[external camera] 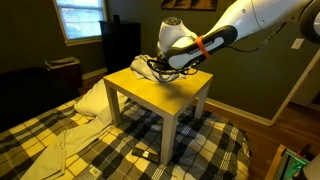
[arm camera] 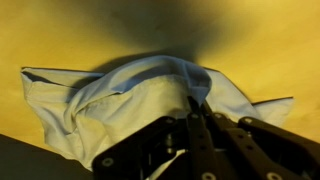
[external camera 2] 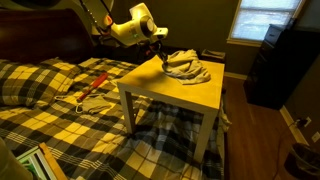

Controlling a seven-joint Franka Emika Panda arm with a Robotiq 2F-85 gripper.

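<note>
A pale grey-white cloth (external camera: pixel 143 67) lies crumpled on the square table (external camera: pixel 165 95), toward its far side. Seen from the other side, the cloth (external camera 2: pixel 187 68) forms a loose heap near the back of the tabletop. My gripper is shut, its tips against a raised fold of the cloth (arm camera: pixel 130 105) in the wrist view. Whether any fabric is pinched between the fingers cannot be made out. Two corners of the cloth spread out left and right, flat on the wood. In exterior view 2 the gripper (external camera: pixel 160 69) is small and partly lost against the cloth.
Bare tabletop lies in front of the cloth. A checked blanket (external camera 2: pixel 90 135) covers the bed around the table, with a dark remote-like object (external camera: pixel 146 155) on it. Light fabric (external camera: pixel 92 105) hangs beside the table's left side.
</note>
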